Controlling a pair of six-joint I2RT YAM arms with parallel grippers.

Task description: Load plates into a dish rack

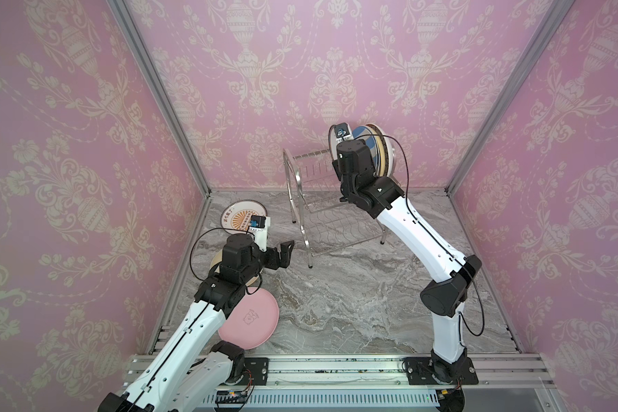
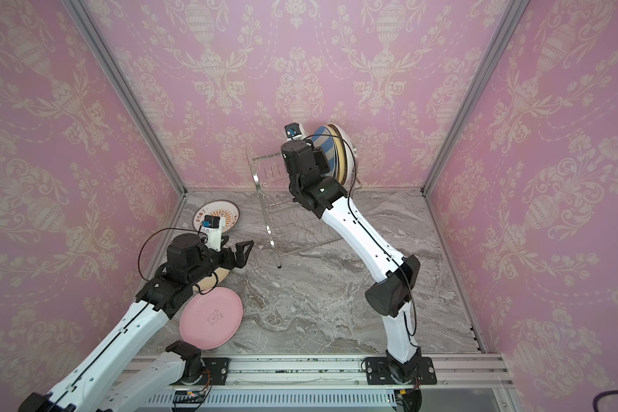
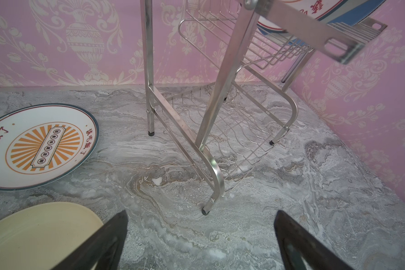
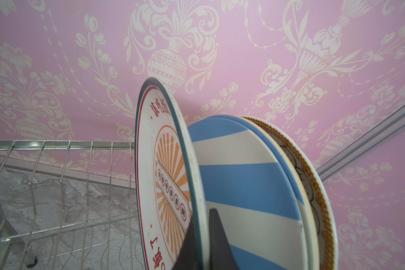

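High in the dish rack (image 1: 299,206), my right gripper is shut on the rim of a white plate (image 4: 159,135) with orange rays, held upright beside blue-striped plates (image 4: 243,189) at the rack's right end. My left gripper stands open over the table, left of the rack, with nothing between its fingers. On the table at the left lie another orange-rayed plate (image 3: 40,144), a cream plate (image 3: 36,234) and a pink plate (image 1: 254,319).
The rack's upper left part and lower tier are empty. The marble table (image 2: 302,309) is clear in front of the rack and to its right. Pink papered walls enclose the back and sides.
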